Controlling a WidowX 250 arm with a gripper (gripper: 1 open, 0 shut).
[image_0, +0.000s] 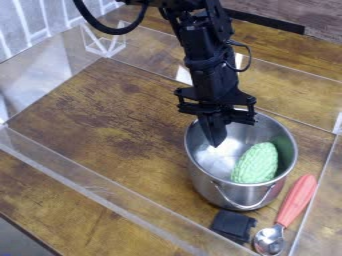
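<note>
The black gripper (211, 128) reaches down over the left rear of a steel pot (214, 180), its fingertips at or just inside the rim. It looks shut, with nothing visible between its fingers. A green textured oblong object (255, 164) lies in the right part of the pot, to the right of the fingertips.
A red-handled scoop (297, 200) and a black object (233, 225) lie at the pot's front right and front. The wooden table (94, 125) is clear on the left, with clear plastic walls along its edges.
</note>
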